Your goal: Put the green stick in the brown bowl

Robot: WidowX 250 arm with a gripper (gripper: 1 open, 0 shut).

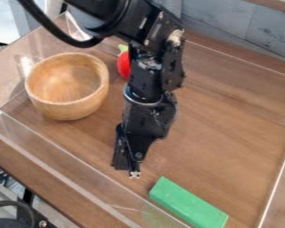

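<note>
A green block-shaped stick [188, 204] lies flat on the tabletop near the front edge, tilted down to the right. Up and to the left of it, apart from the stick, is my black gripper [133, 171], pointing down. Nothing shows held at its fingertips, but whether its dark fingers are open or shut is unclear from this angle. The brown wooden bowl [39, 87] stands upright at the left, its visible inside empty.
Behind my arm, a red strawberry-like object [124, 61] is partly hidden, to the right of the bowl. Clear low walls edge the table [234, 116], whose right side is free. A grey panel [246, 34] stands at the back.
</note>
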